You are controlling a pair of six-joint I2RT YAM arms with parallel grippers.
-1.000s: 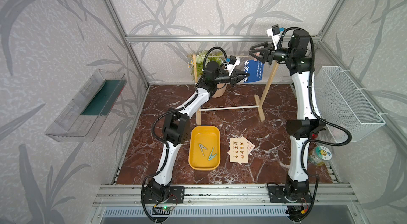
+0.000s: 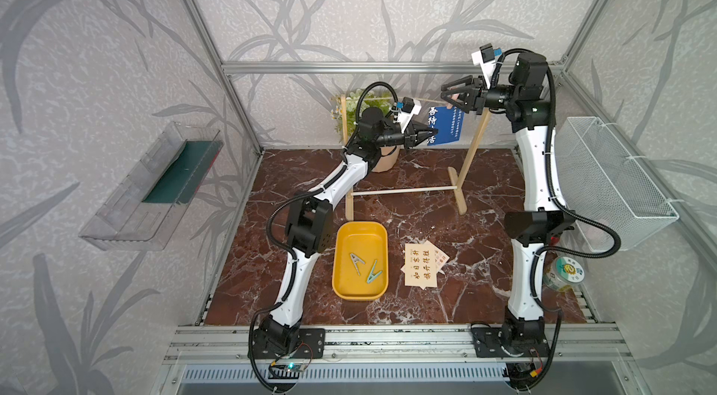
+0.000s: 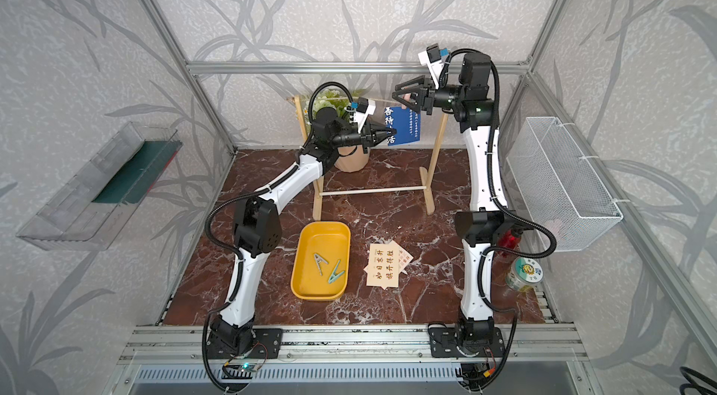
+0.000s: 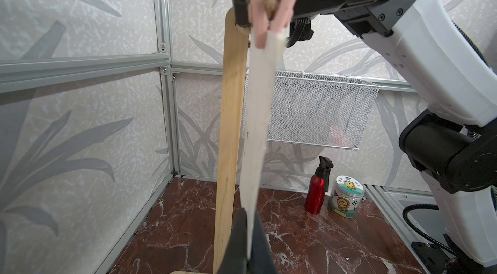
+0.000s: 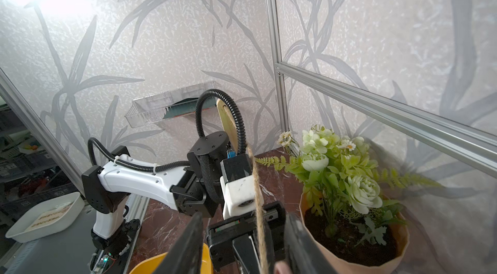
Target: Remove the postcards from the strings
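Note:
The blue postcard [image 2: 446, 126] with white writing hangs from the string on the wooden rack. My left gripper [image 2: 434, 131] is shut on its left edge; in the left wrist view the postcard [image 4: 256, 134] appears edge-on, running down between the fingertips. A pink clip [image 4: 283, 9] grips the card's top at the string. Around this clip, my right gripper [image 2: 445, 94] stands partly open. In the right wrist view its fingers [image 5: 189, 245] lie apart on either side of the string [image 5: 258, 206], with a bit of pink low between them.
A yellow tray [image 2: 360, 292] with one grey and one blue-green clip stands in front of the rack, beside a small pile of cards [image 2: 422, 266]. Behind the rack is a potted plant [image 5: 331, 186]. The rack's right post [image 2: 473, 148] is close to the right gripper.
The blue postcard has shifted and turned very slightly to the left. Both arms stay almost where they were, the right gripper around the pink clip.

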